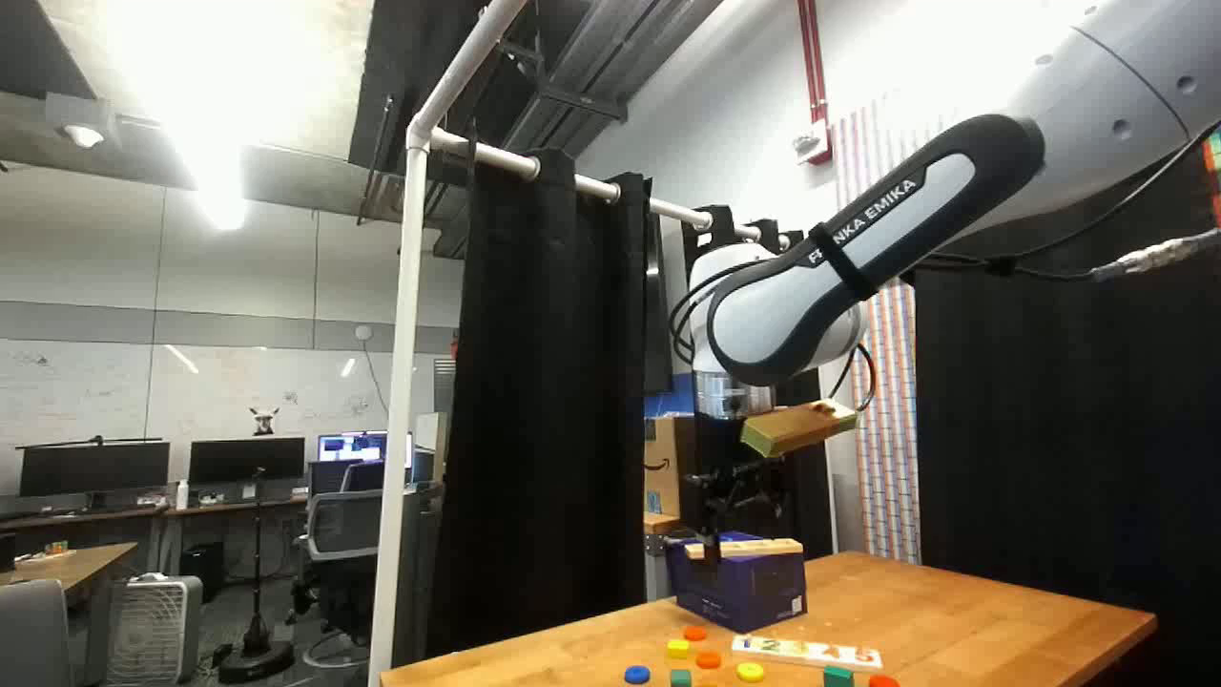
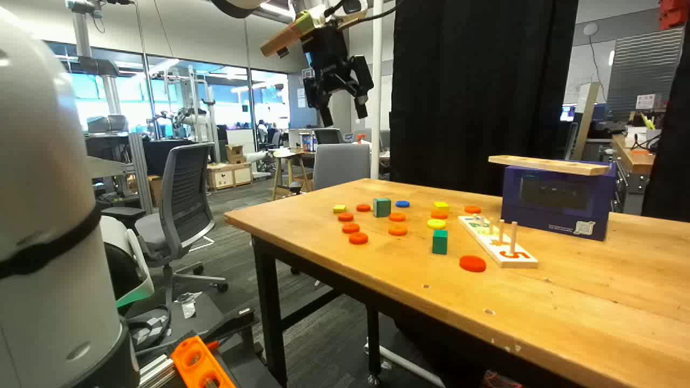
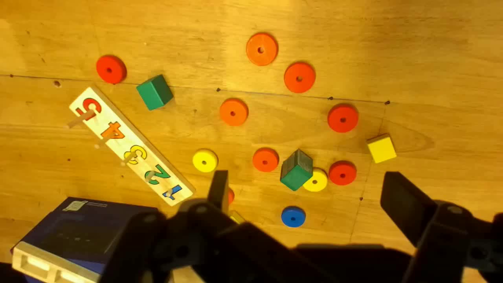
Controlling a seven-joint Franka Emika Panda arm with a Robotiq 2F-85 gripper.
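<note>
High above the wooden table my gripper (image 2: pixel 344 120) stands open, with nothing between its fingers. Below it, in the wrist view, lies a white peg board (image 3: pixel 136 146) numbered 1 to 5, its pegs bare. Several red and orange discs are spread about, among them a red disc (image 3: pixel 111 69) by the board's 5 end. A yellow disc (image 3: pixel 205 160) lies beside the board, and a blue disc (image 3: pixel 293 216) sits farther right. One green block (image 3: pixel 155 92) rests near the board; another green block (image 3: pixel 297 169) partly covers a second yellow disc (image 3: pixel 316 181). A yellow block (image 3: pixel 382 148) is at the right.
A dark blue box (image 2: pixel 556 200) stands behind the board, with a wooden strip (image 2: pixel 550 164) lying across its top. The front right of the table (image 2: pixel 582 310) is clear. A black curtain (image 1: pixel 538 401) hangs beyond the table.
</note>
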